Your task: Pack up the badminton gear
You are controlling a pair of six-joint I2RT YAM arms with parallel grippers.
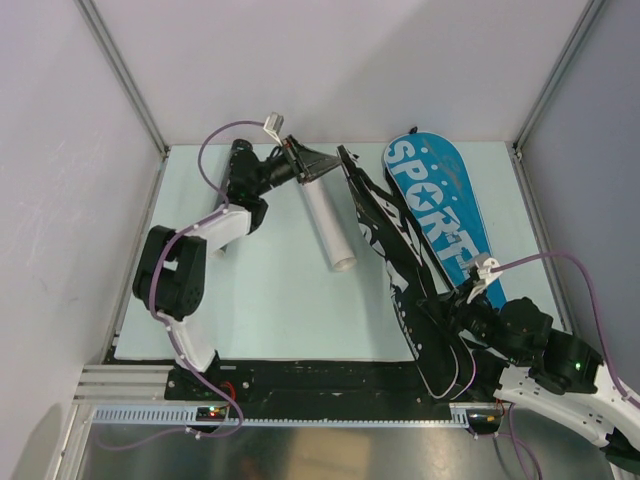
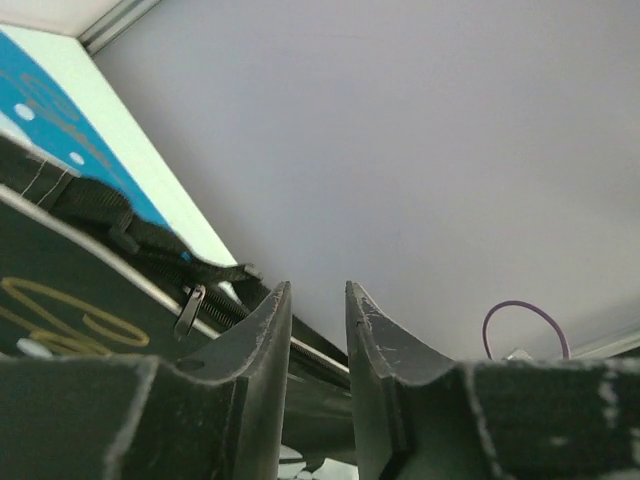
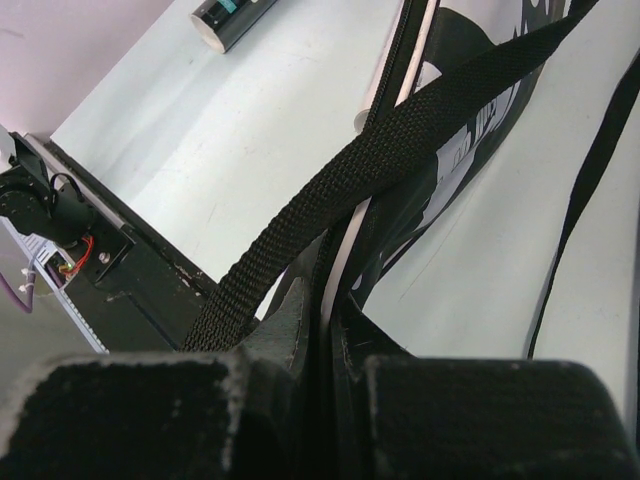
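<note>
A long black racket bag [image 1: 420, 290] with white lettering stretches from the back middle to the front right. My left gripper [image 1: 335, 162] stands slightly open just beside its back end. In the left wrist view, a gap shows between the fingers, and the metal zipper pull [image 2: 190, 310] lies to the left of them, outside the gap. At the bag's front part, my right gripper is shut on the edge of the black bag, along its zipper and pale piping. A black strap [image 3: 375, 155] crosses over that edge.
A blue SPORT bag [image 1: 435, 195] lies flat to the right of the black bag. A white tube [image 1: 330, 225] lies left of it, and a dark tube [image 3: 230, 22] farther left, partly behind my left arm. The table's front left is clear.
</note>
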